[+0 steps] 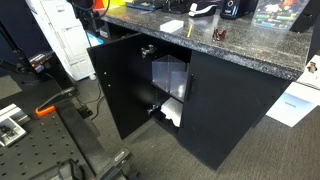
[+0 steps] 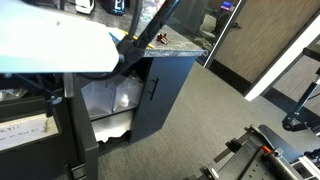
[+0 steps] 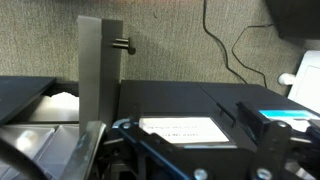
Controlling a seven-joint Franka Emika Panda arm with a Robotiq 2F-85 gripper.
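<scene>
A black cabinet stands with its door swung open, showing a clear bin on a shelf and a white item below. In the wrist view, the upright door panel with a small metal fitting rises left of my gripper. My gripper looks open, its dark fingers apart at the bottom of the picture. Behind the gap between them lies a dark surface with a white label; contact cannot be told. A white arm section covers much of exterior view 2.
The granite counter above the cabinet carries several items, including a clear tub. A cable runs over the carpet. Open carpet lies in front of the cabinet. A black perforated table stands at the left.
</scene>
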